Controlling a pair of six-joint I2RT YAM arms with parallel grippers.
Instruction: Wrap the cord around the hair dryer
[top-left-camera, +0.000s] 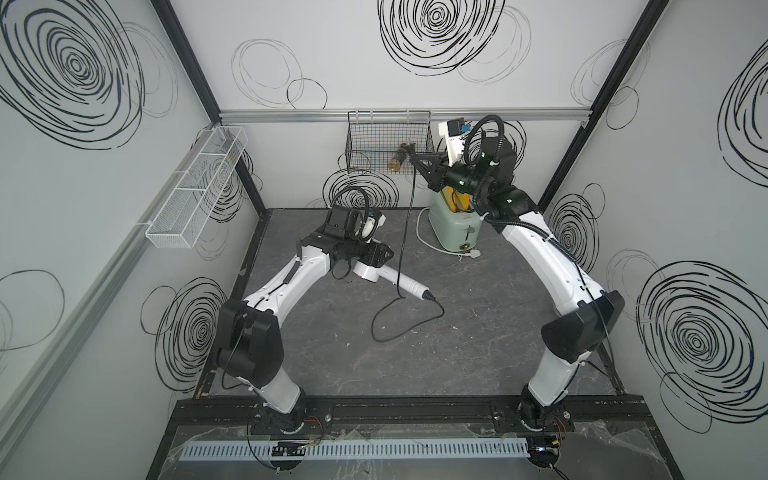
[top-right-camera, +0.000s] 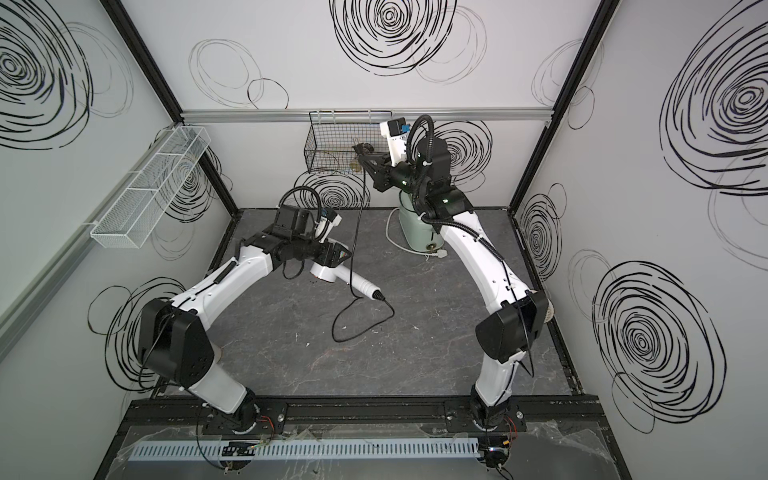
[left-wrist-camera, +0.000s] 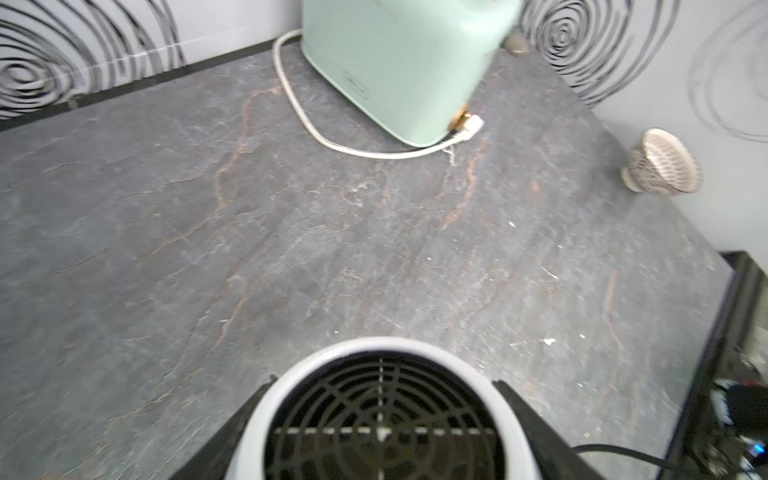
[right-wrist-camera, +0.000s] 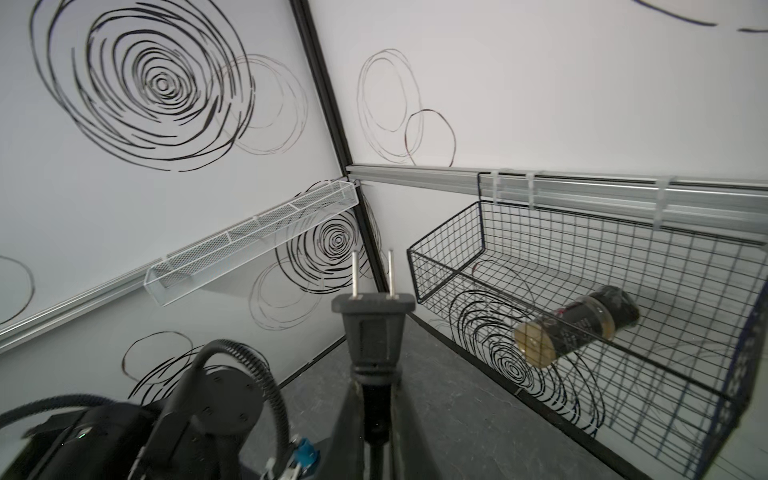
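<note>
A white hair dryer (top-left-camera: 408, 284) is held over the middle of the floor by my left gripper (top-left-camera: 374, 260), shut on it; its round grille (left-wrist-camera: 381, 432) fills the bottom of the left wrist view. The black cord (top-right-camera: 356, 244) runs from the dryer's handle end, forms a low loop and rises to my right gripper (top-left-camera: 418, 157), raised near the back basket. That gripper is shut on the cord's plug end, and the plug (right-wrist-camera: 373, 328) stands with both pins upright in the right wrist view.
A mint toaster (top-left-camera: 449, 228) with a white cable stands at the back right. A wire basket (right-wrist-camera: 480, 232) holding a canister hangs on the back wall, a white rack (top-left-camera: 184, 208) on the left wall. A patterned cup (left-wrist-camera: 664, 164) sits at the floor's edge.
</note>
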